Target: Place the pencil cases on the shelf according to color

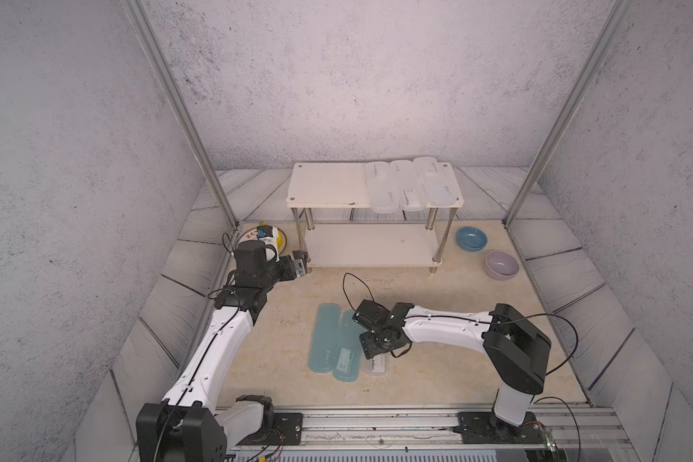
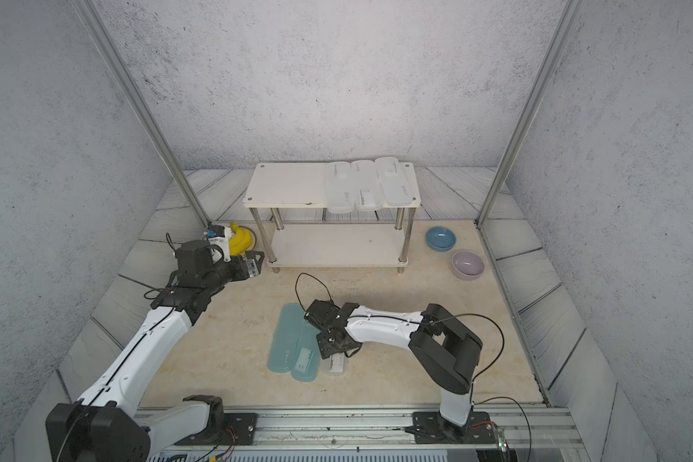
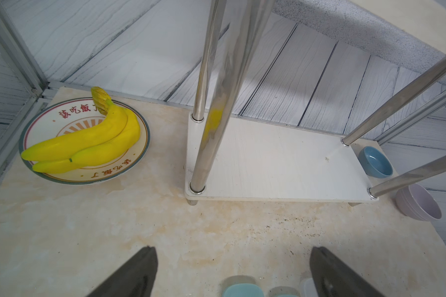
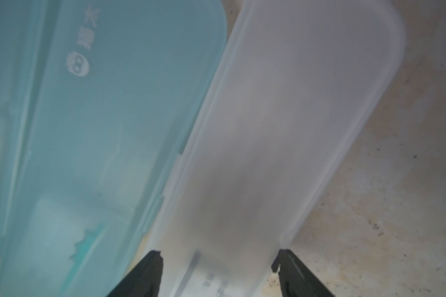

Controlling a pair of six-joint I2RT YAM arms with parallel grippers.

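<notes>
Three clear white pencil cases [image 1: 408,186] lie side by side on the right part of the shelf's top board [image 1: 327,183]. On the table, two teal pencil cases [image 1: 325,338] lie together, and a clear white case [image 4: 277,128] touches the right one. My right gripper is part open over that white case, one finger at each long side, at its near end; contact with the sides cannot be told. To the left of the shelf, my left gripper stands open with nothing between its fingers.
The shelf's lower board [image 3: 277,158] is bare. A plate [image 3: 84,178] with bananas [image 3: 94,138] is on the left, near the left arm. Blue [image 1: 471,238] and purple [image 1: 501,265] bowls stand right of the shelf. Free table lies before the shelf.
</notes>
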